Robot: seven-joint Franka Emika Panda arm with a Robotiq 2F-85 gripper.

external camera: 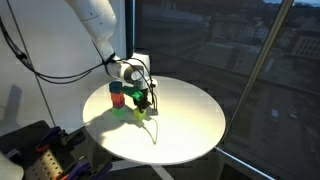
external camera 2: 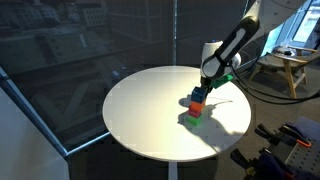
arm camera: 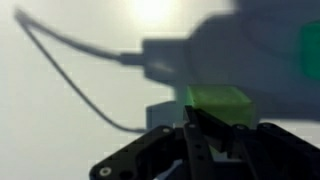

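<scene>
A yellow-green block (arm camera: 222,103) sits at the fingertips of my gripper (external camera: 144,105), which is shut on it. In exterior view 1 this block (external camera: 139,115) shows low over the white table. Close beside it, to the left in that view, stands a stack: a blue block (external camera: 116,87) on top, an orange block under it, then a red block (external camera: 118,100) and a green block (external camera: 118,111) at the bottom. From exterior view 2, the stack's blue block (external camera 2: 196,108) stands in front of the gripper and hides the held block. Whether the held block touches the table is hard to tell.
The white oval table (external camera: 190,120) is clear to the right in exterior view 1. A green edge (arm camera: 312,48) shows at the right of the wrist view. Dark cables loop beside the arm. A wooden chair (external camera 2: 287,65) stands behind.
</scene>
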